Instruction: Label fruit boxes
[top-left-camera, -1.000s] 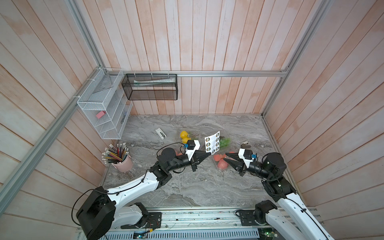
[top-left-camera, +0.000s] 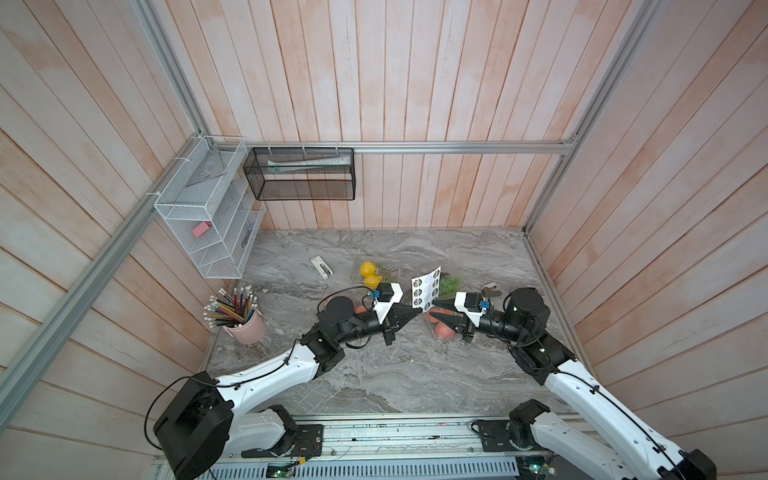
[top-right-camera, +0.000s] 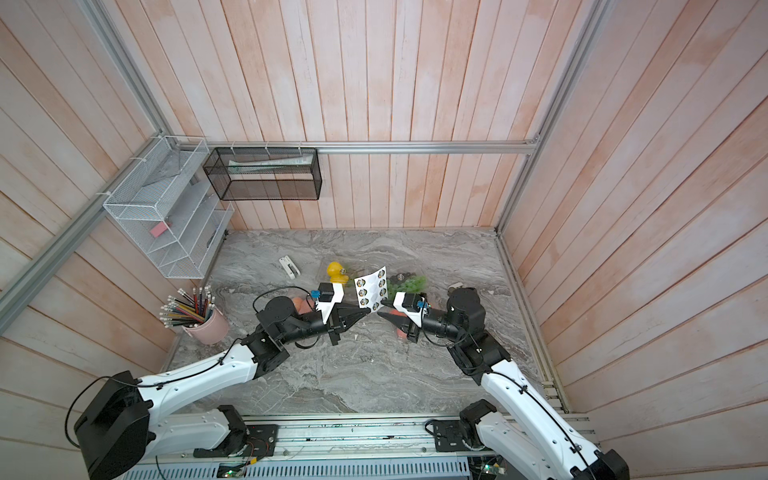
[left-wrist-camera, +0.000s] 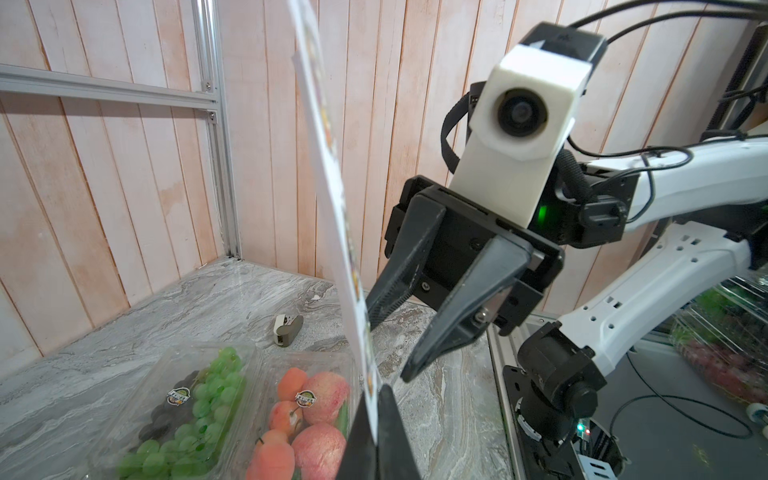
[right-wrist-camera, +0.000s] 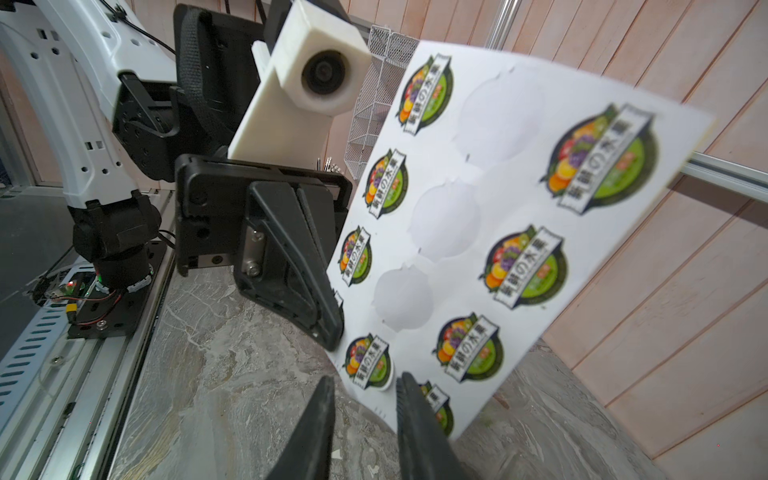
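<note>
My left gripper (top-left-camera: 416, 310) is shut on a white sticker sheet (right-wrist-camera: 520, 200), held upright, with round fruit labels (right-wrist-camera: 600, 158) and several blank spots. My right gripper is open, its fingertips close to the sheet's lower part. Below, a box of green and dark grapes (left-wrist-camera: 190, 412) and a box of peaches (left-wrist-camera: 320, 404) each carry a round label on the lid. Yellow fruit (top-right-camera: 337, 272) lies behind them.
A pencil cup (top-left-camera: 244, 326) stands at the left, below a white wire shelf (top-left-camera: 209, 209). A stapler (top-left-camera: 321, 267) and another small object (left-wrist-camera: 287, 329) lie on the marble counter (top-left-camera: 384, 376), whose front is clear.
My right gripper has moved left and up, toward the sticker sheet. The sheet in my left gripper has shifted slightly.
</note>
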